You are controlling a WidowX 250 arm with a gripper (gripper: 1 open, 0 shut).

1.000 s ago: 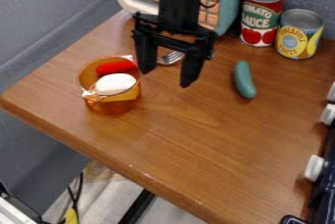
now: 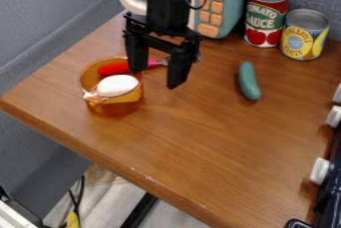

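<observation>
My black gripper (image 2: 158, 65) hangs over the back left of the wooden table, its two fingers apart, just at the right rim of an orange pot (image 2: 110, 97). In the pot are a white round object (image 2: 115, 86) and a red item (image 2: 115, 69), with a pinkish-red piece reaching right between my fingers; whether they touch it is unclear. A teal cucumber-like object (image 2: 248, 81) lies to the right.
A tomato can (image 2: 265, 23) and a yellow can (image 2: 305, 40) stand at the back right, beside a light-blue appliance (image 2: 228, 3). A dark device with white knobs (image 2: 324, 192) lines the right edge. The table's front is clear.
My gripper has moved left from the middle toward the orange pot, and slightly down. The other objects have stayed in place.
</observation>
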